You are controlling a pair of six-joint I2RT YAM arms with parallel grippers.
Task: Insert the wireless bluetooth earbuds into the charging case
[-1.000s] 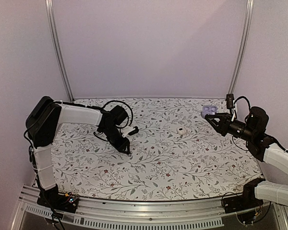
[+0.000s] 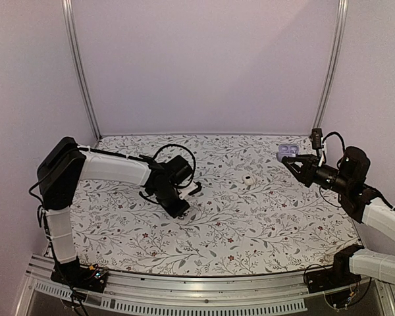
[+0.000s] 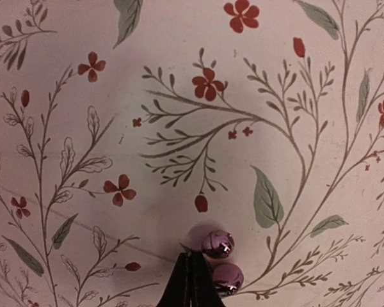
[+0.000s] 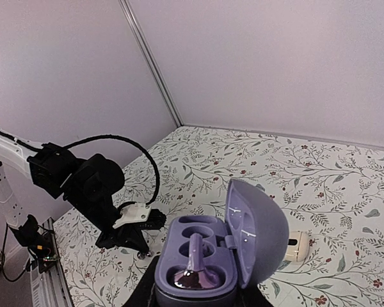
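Note:
On the patterned table lies a shiny purple earbud (image 3: 217, 244), two rounded parts of it showing in the left wrist view. My left gripper is shut with its fingertips together and nothing between them. The earbud rests just right of those fingers, outside them; the fingers hide part of it. From the top view, the left arm covers most of that spot. My right gripper (image 2: 293, 165) holds the lavender charging case (image 4: 195, 240) up over the table's right side. Its lid stands raised, and another earbud (image 4: 197, 277) sits in a front socket, stem upward.
A small white case (image 2: 249, 180) with a dark slot sits alone near the table's middle. Around it the flowered table (image 2: 250, 224) is clear. A metal rail (image 2: 204, 303) runs along the front edge, and pale walls enclose the back and sides.
My left gripper has gone from open to shut and moved slightly right and toward the front edge. Its fingers missed the shiny purple earbud as they came together, leaving it on the table. The right arm and case have stayed still.

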